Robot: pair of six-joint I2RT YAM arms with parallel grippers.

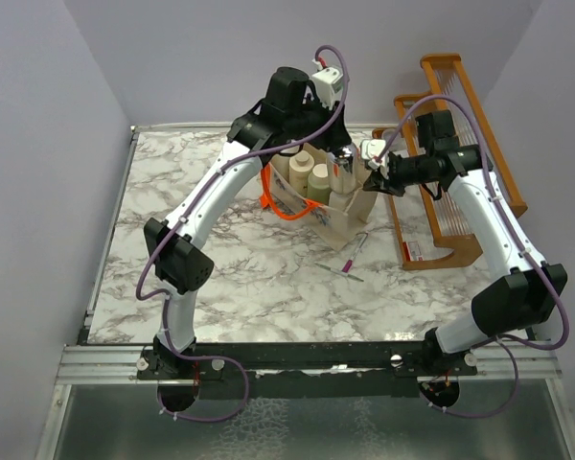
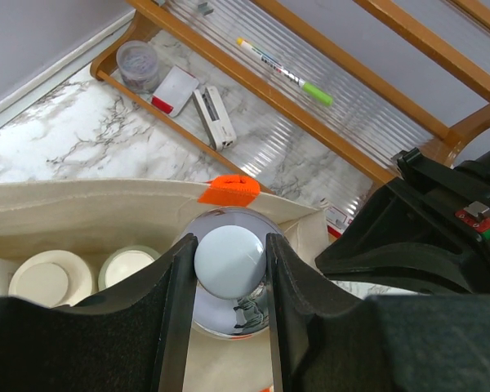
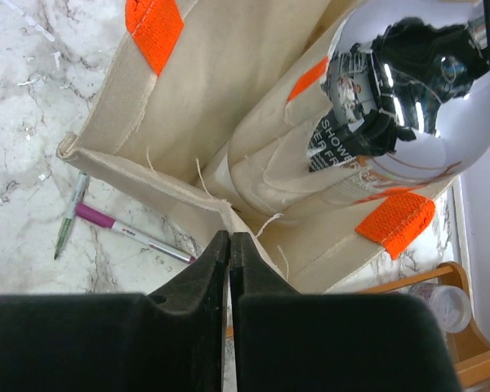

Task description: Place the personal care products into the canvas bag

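The canvas bag (image 1: 316, 211) holds several bottles, two with round lids (image 2: 51, 283) beside a silver-shouldered bottle (image 3: 367, 106). My left gripper is shut on that bottle's round white cap, above the bag's right part. My right gripper is shut at the bag's near right rim, seemingly pinching the canvas edge; in the top view its tips are mostly hidden by the arm.
A wooden rack (image 1: 460, 244) stands right of the bag, holding small stationery items. Two markers (image 3: 131, 233) lie in front of the bag. The left and front of the table are clear.
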